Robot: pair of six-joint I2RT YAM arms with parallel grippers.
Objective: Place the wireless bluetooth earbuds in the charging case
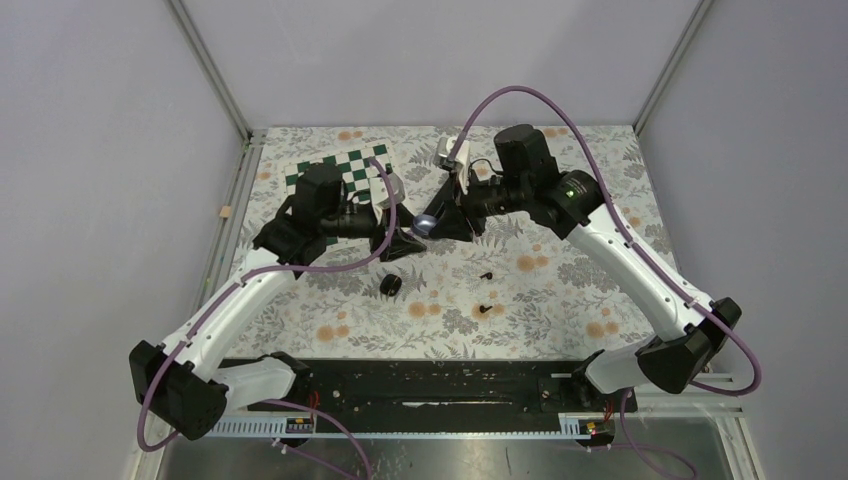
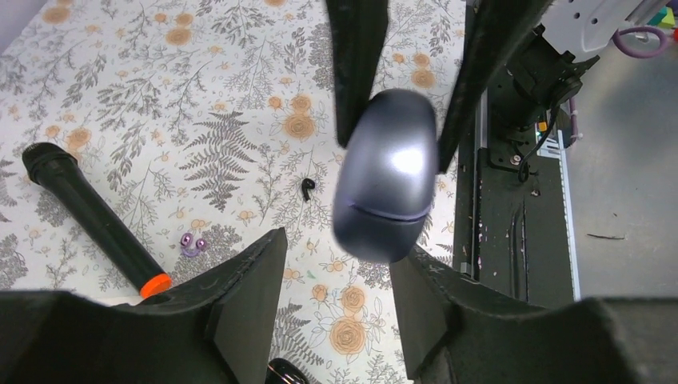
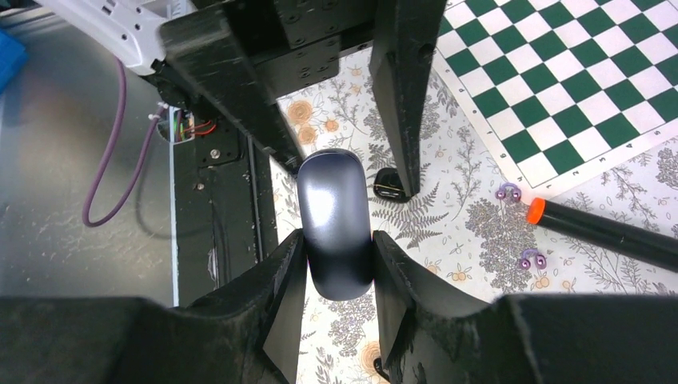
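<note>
The shiny dark charging case (image 1: 425, 223) (image 2: 386, 164) (image 3: 332, 216) is upright in my right gripper, which is shut on it. My left gripper faces it, fingers apart, with the case just beyond their tips; in the right wrist view the left fingers reach near the case's top. Two small black pieces, apparently earbuds, lie on the table right of centre (image 1: 485, 308) (image 1: 487, 275); one shows as a curved piece (image 2: 307, 186) in the left wrist view.
A checkered board (image 3: 576, 96) lies at the back left, a black tube with an orange end (image 3: 604, 232) near it. A small black object (image 1: 391, 285) and small purple pieces (image 3: 532, 260) also lie on the patterned table. The front right surface is mostly free.
</note>
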